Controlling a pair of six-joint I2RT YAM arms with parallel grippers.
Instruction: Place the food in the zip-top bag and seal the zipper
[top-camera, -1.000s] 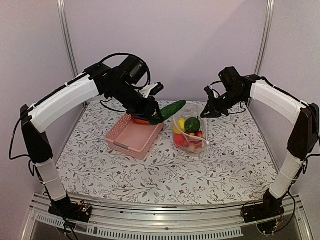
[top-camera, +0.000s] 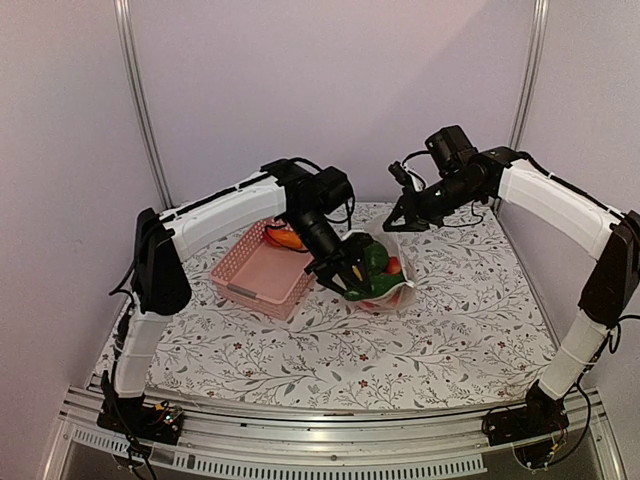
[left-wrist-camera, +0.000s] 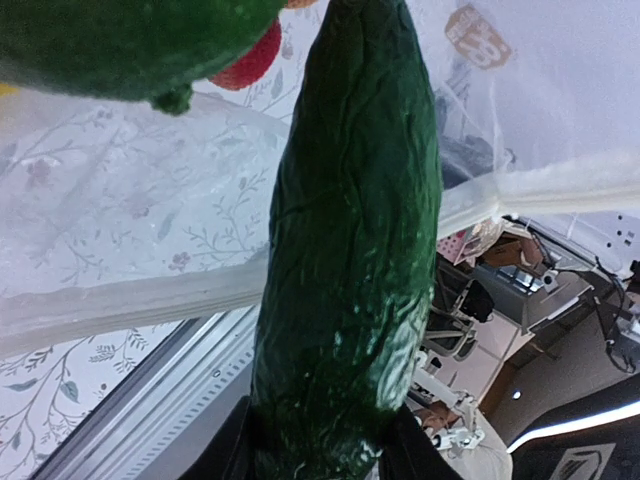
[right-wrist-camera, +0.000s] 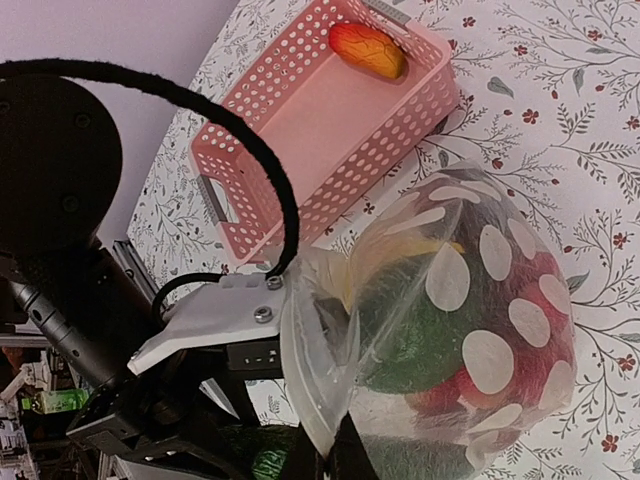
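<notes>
A clear zip top bag (right-wrist-camera: 490, 360) with white dots stands on the table, its mouth spread open. Inside it lie a green avocado-like fruit (left-wrist-camera: 120, 45), a red lychee (left-wrist-camera: 250, 60) and a bit of yellow. My left gripper is shut on the near end of a dark green cucumber (left-wrist-camera: 350, 220); from above, that cucumber lies across the bag's opening, its far end within the mouth. My right gripper is shut on the bag's rim, holding it up. The left gripper's fingertips are partly hidden in the top view.
Left of the bag stands a pink basket (top-camera: 238, 283), with an orange-red mango (right-wrist-camera: 367, 50) in its far end. The left arm (top-camera: 312, 215) reaches over the basket's right side. Free table lies in front and to the right.
My left gripper has carried the cucumber rightward and toward the front, from above the basket to the bag's mouth. The right gripper has shifted slightly left with the bag's rim.
</notes>
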